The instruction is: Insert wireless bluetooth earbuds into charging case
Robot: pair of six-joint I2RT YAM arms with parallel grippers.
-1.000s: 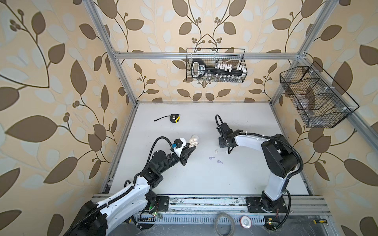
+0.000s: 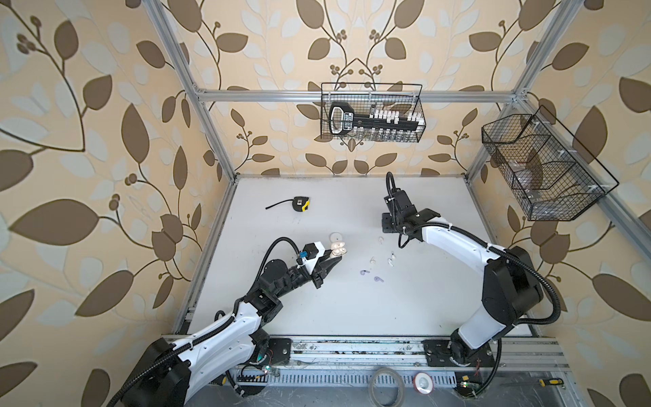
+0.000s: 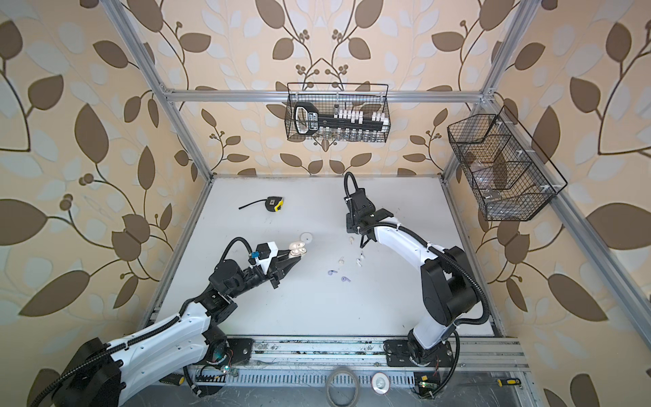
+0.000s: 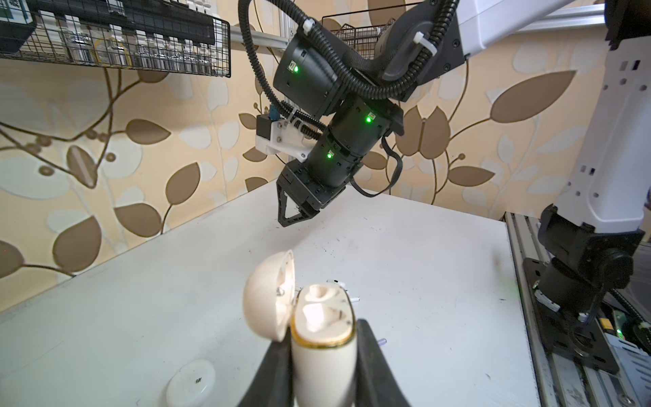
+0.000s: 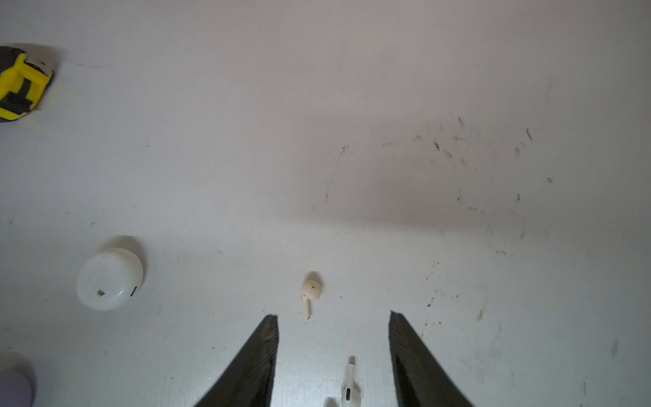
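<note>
The cream charging case (image 4: pixel 324 369) stands upright in my left gripper, which is shut on its body. Its domed lid (image 4: pixel 266 298) hangs open to one side, and the recesses inside face up, with no earbud visible in them. Over the back right of the table, my right gripper has its fingers spread, nothing between them. A cream earbud (image 5: pixel 311 290) lies on the table just ahead of those fingertips. A white earbud (image 5: pixel 350 392) shows at the lower edge of the right wrist view. Two purple earbuds (image 2: pixel 378 278) lie nearer the front.
A round white case (image 5: pixel 110 278) sits left of the cream earbud. In the lower left corner of the right wrist view is part of a purple object (image 5: pixel 13 390). A tape measure (image 2: pixel 301 203) lies at the back left. The front of the table is clear.
My right arm has swung back and to the right, uncovering the cream earbud on the table. The left gripper has shifted slightly right, with the case still held.
</note>
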